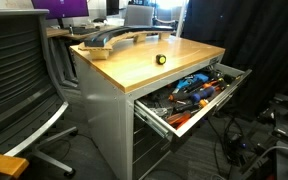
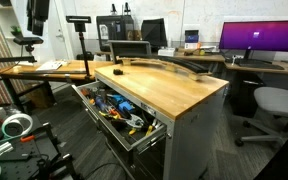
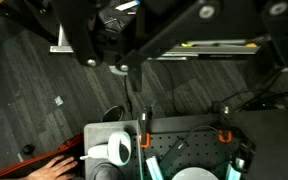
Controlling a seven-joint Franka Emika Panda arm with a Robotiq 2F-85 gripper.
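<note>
A pulled-out drawer (image 1: 189, 126) full of mixed hand tools (image 1: 191, 92) juts from a grey metal cabinet (image 1: 109, 115). On its wooden top sits a small black and yellow object (image 1: 161, 59), perhaps a tape measure, seen as a dark lump (image 2: 118, 71) from the other side. My gripper appears as a dark shape in the upper wrist view, open, with nothing visible between its fingers. Beneath it lies grey floor; part of the drawer edge (image 3: 214, 47) shows behind it. Hardly any of the arm can be made out in the exterior views.
Long curved pieces (image 1: 114, 37) lie along the back of the cabinet top. Office chairs (image 1: 24, 85) (image 2: 281, 102) stand nearby. A perforated base (image 3: 189, 150) with cables and a person's hand (image 3: 52, 168) occupy the lower wrist view. The front of the wooden top is mostly bare.
</note>
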